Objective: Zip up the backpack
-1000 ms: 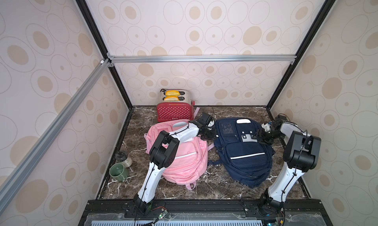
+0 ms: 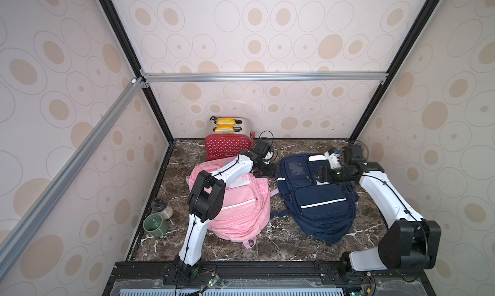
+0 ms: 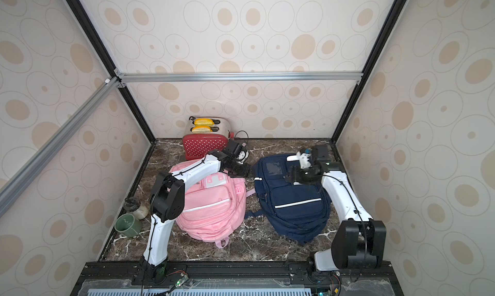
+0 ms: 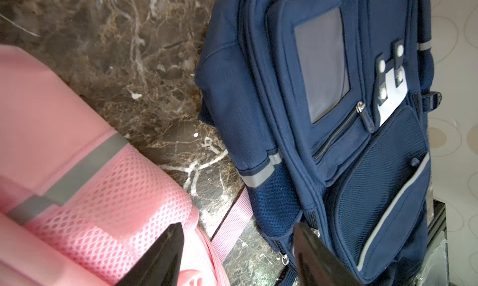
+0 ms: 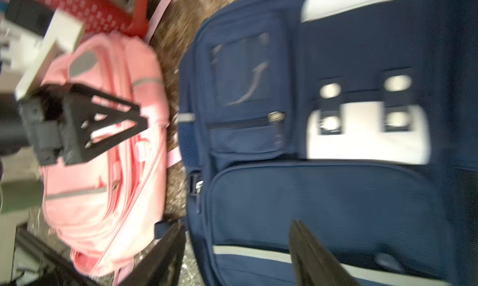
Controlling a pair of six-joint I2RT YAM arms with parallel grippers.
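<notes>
A navy backpack (image 2: 319,198) lies on its back at the right of the table, front pockets upward. A metal zipper pull (image 5: 199,187) shows on its left side in the right wrist view; a small pocket's pull (image 4: 360,107) shows in the left wrist view. Left of it lies a pink backpack (image 2: 239,208), partly hidden under my left arm. My left gripper is open between the two bags, nothing between its fingers. Over the navy bag's upper right part, my right gripper has its fingers spread apart and empty, not touching the front pockets as far as shows.
Behind the pink bag stands a red dotted bag (image 2: 227,144) with yellow items on top. A green cup (image 2: 153,225) and a glass jar (image 2: 163,207) are at the left edge. Straps cross the narrow gap between the backpacks.
My right gripper has moved left and up from the navy bag's right side to over its front. My left gripper has shifted slightly left, away from the navy bag's edge.
</notes>
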